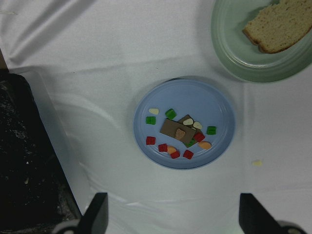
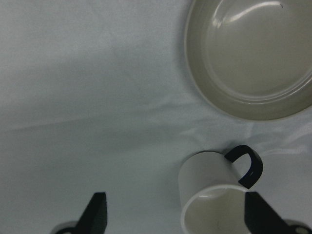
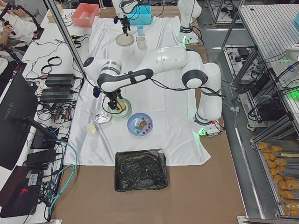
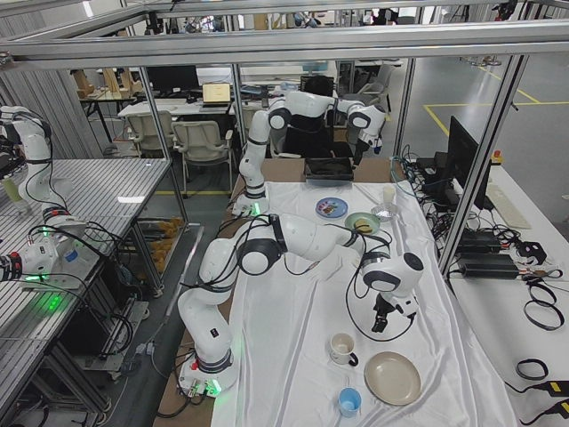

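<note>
My left gripper [image 3: 113, 103] is open over the cloth, near a green plate [image 1: 234, 58] with a bread slice [image 1: 278, 27] and a blue plate [image 1: 183, 97] [image 3: 140, 129] holding small red, green, brown and pale pieces. My right gripper [image 4: 384, 318] is open above the cloth beside a white mug [image 2: 204, 173] with a black handle and an empty beige plate [image 2: 224, 73] [image 4: 391, 378].
A black lined tray [image 3: 140, 170] stands at the near edge. A foil dish [image 3: 102, 117], a pale cup [image 3: 91, 128] and a blue cup [image 4: 349, 402] are on the table. Cloth between the items is mostly clear.
</note>
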